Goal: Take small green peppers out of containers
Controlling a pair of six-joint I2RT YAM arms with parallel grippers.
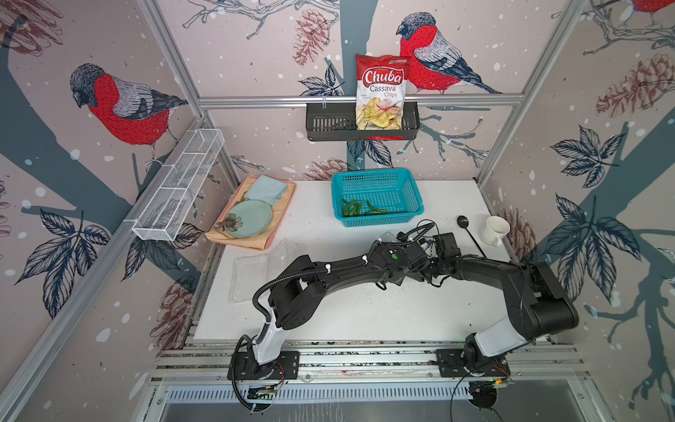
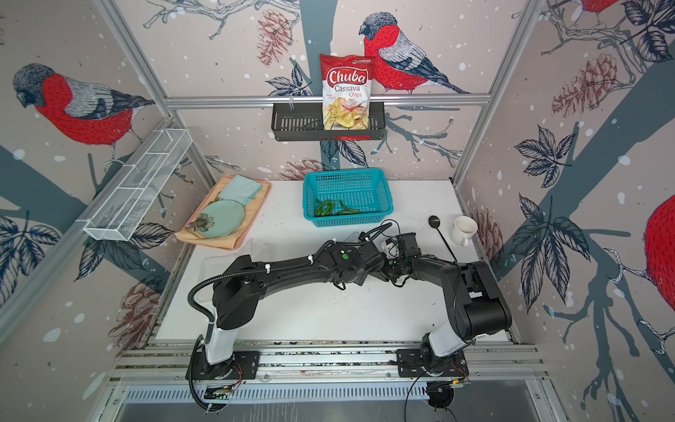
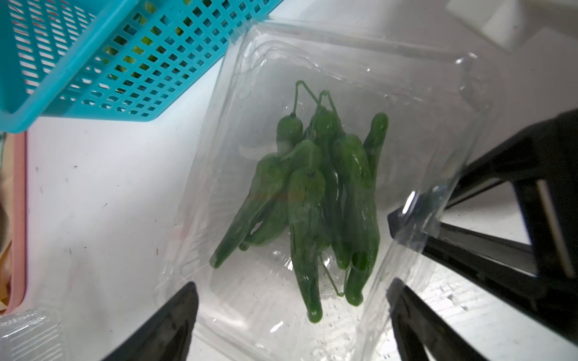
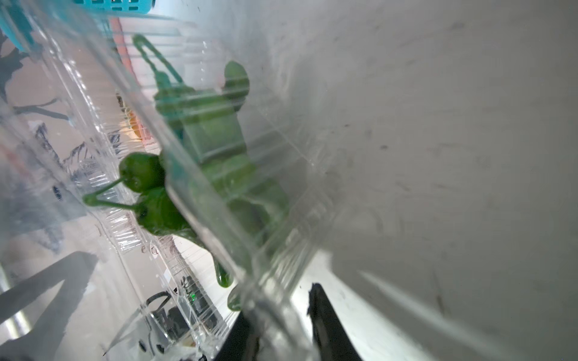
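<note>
A clear plastic box (image 3: pixel 240 120) holds several small green peppers (image 3: pixel 307 198), seen in both wrist views; in the top views the arms mostly hide it. My right gripper is shut on the box's side wall, visible at the right of the left wrist view. My left gripper is open above the box, its fingers (image 3: pixel 162 325) either side, with nothing seen held between them.
A teal basket (image 1: pixel 376 179) with green peppers stands behind. An empty clear tray (image 1: pixel 246 277), a board with plate (image 1: pixel 249 218), a ladle (image 1: pixel 462 222) and a mug (image 1: pixel 495 228) are around. The front table is clear.
</note>
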